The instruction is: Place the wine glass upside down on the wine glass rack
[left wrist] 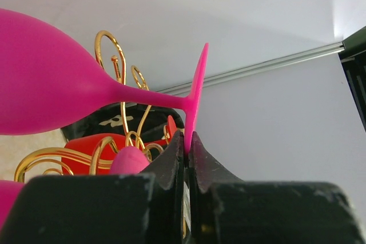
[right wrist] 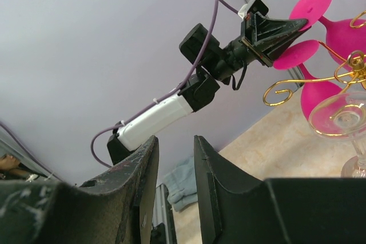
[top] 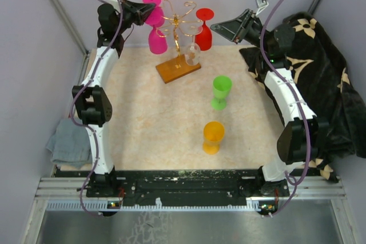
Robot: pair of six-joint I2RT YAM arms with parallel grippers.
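Observation:
My left gripper (top: 152,6) is shut on the base of a pink wine glass (left wrist: 68,78), held upside down with its bowl hanging down, beside the gold rack (top: 176,20). Another pink glass (right wrist: 320,95) hangs bowl-down there; whether the held one touches the rack I cannot tell. A red glass (top: 203,35) and a clear glass (top: 192,54) also hang on the rack. My right gripper is open and empty, to the right of the rack.
A green glass (top: 222,88) and an orange glass (top: 213,135) stand upright on the table. A dark patterned cloth (top: 331,84) lies at the right, a blue-grey cloth (top: 68,144) at the left. The left of the table is clear except for the blue-grey cloth.

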